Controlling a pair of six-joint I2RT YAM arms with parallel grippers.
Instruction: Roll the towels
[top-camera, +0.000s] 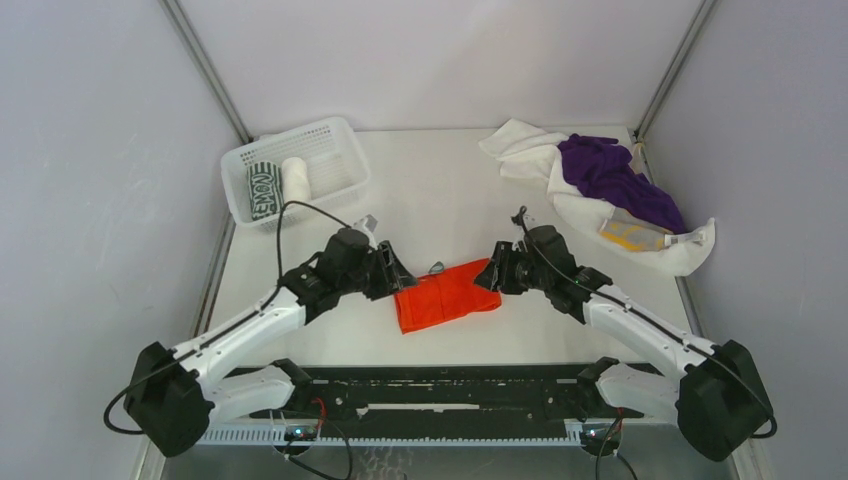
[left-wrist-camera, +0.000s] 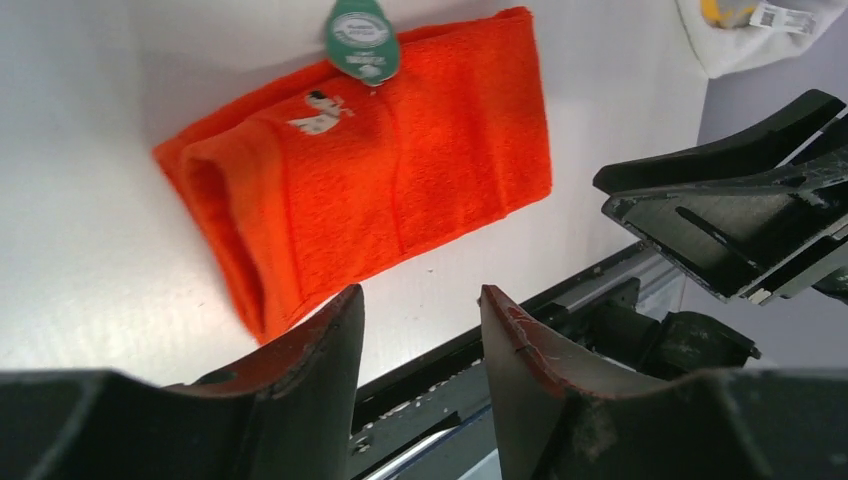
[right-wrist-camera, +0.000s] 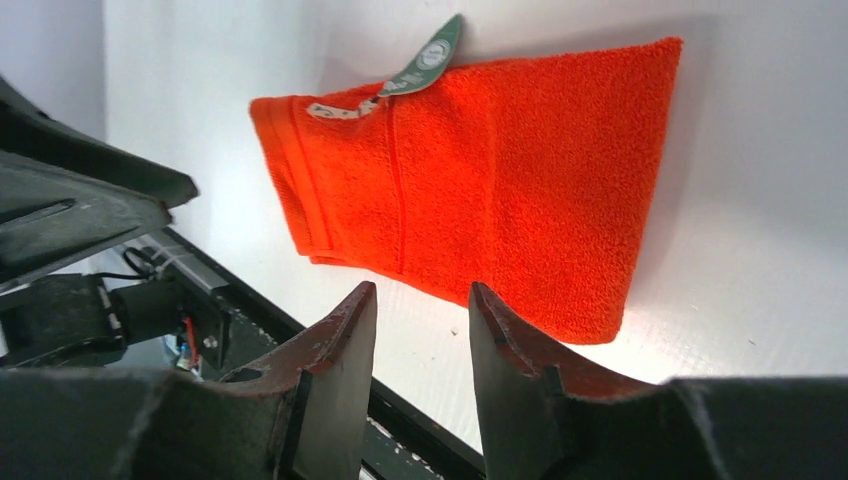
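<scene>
A folded orange-red towel (top-camera: 450, 299) lies flat near the table's front, its layers showing at one end in the left wrist view. A green tag (left-wrist-camera: 362, 42) sticks out from its far edge. My left gripper is over the towel's left end, fingers apart with nothing between them. Over the right end hangs my right gripper, its fingers also apart and empty. Two rolled towels rest in the basket, one striped green (top-camera: 265, 190) and one white (top-camera: 296, 181). Loose white (top-camera: 522, 150) and purple (top-camera: 613, 177) towels lie heaped at the back right.
The white plastic basket (top-camera: 345, 150) stands at the back left. A grey towel with yellow (top-camera: 636, 232) shows beneath the purple one. The table's middle, behind the orange towel, is bare.
</scene>
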